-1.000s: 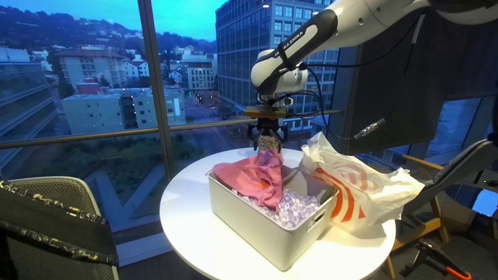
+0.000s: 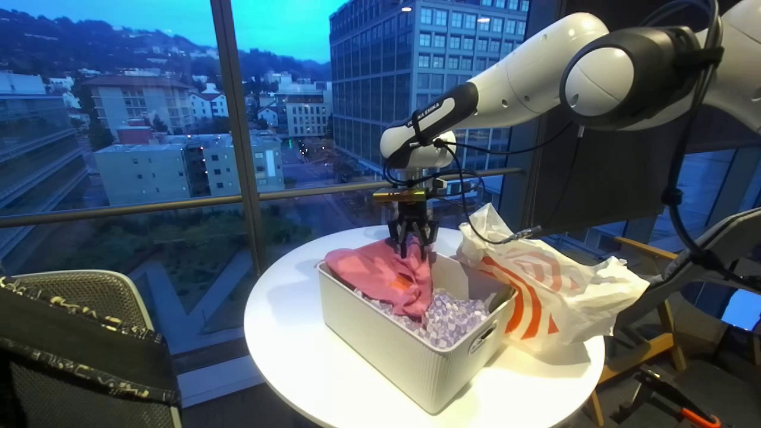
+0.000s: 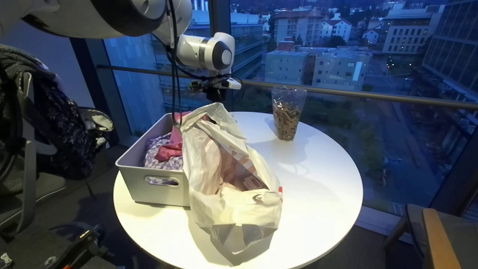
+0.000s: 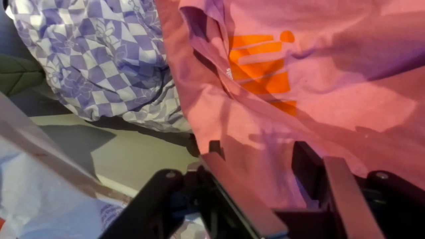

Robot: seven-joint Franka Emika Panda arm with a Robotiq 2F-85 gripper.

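A pink cloth (image 2: 378, 272) with an orange print lies heaped over the far-left part of a light grey bin (image 2: 389, 356). My gripper (image 2: 414, 249) points straight down at the cloth's raised back fold. In the wrist view the two fingers (image 4: 239, 191) stand apart, and pink fabric (image 4: 255, 131) shows between and beneath them. Whether either pad presses on the fabric cannot be told. A purple-and-white checked cloth (image 4: 107, 59) fills the bin beside the pink one. In the second exterior view a white bag hides the gripper's tips.
The white plastic bag (image 3: 233, 215) with red-orange print stands against the bin's side. A clear pouch of brown pieces (image 3: 286, 118) stands near the table's window edge. The round white table (image 3: 322, 192) is bare between pouch and bag.
My gripper has come down from above the bin to the pink cloth's back fold, and its fingers look closer together. The cloth and bin look the same.
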